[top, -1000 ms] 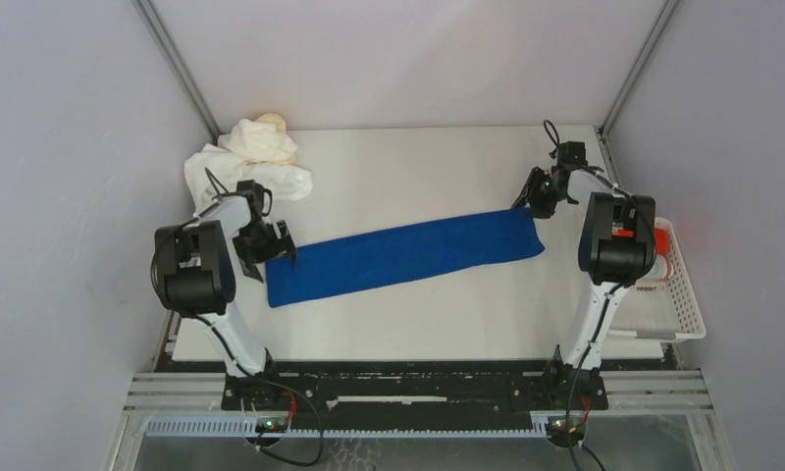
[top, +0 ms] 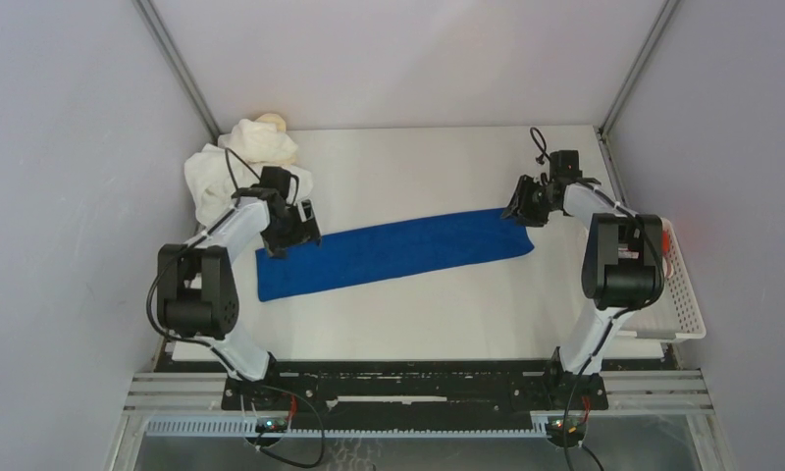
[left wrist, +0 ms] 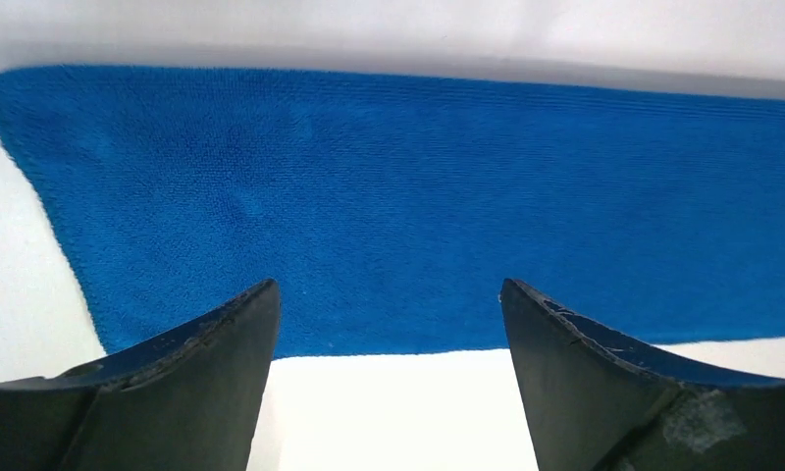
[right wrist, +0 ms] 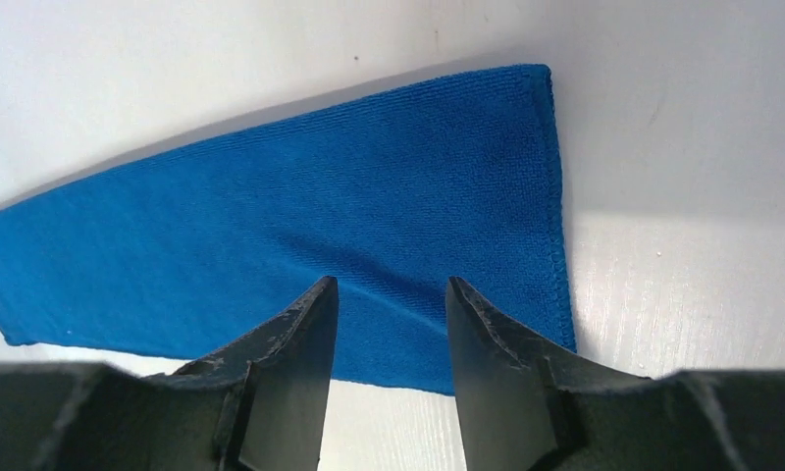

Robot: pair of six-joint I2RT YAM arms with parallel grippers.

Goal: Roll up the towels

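A blue towel [top: 398, 251] lies flat on the table as a long strip, tilted slightly up toward the right. My left gripper [top: 297, 228] hangs over its left part; in the left wrist view the fingers [left wrist: 187, 368] stand wide apart with only towel and table beyond. Over the towel's far right corner is my right gripper [top: 522, 201]. Its fingers [right wrist: 295, 353] are apart in the right wrist view, and the towel [right wrist: 418, 186] shows beyond them with a low crease and nothing held. Whether either gripper touches the cloth, I cannot tell.
Crumpled white towels [top: 256, 152] are piled at the back left, behind my left arm. A white basket [top: 685, 294] with red items stands at the right edge, partly under my right arm. The table in front of and behind the blue towel is clear.
The blue towel has shifted slightly left over the last second. My left gripper has since moved right over it; my right gripper has moved left and nearer, onto the corner.
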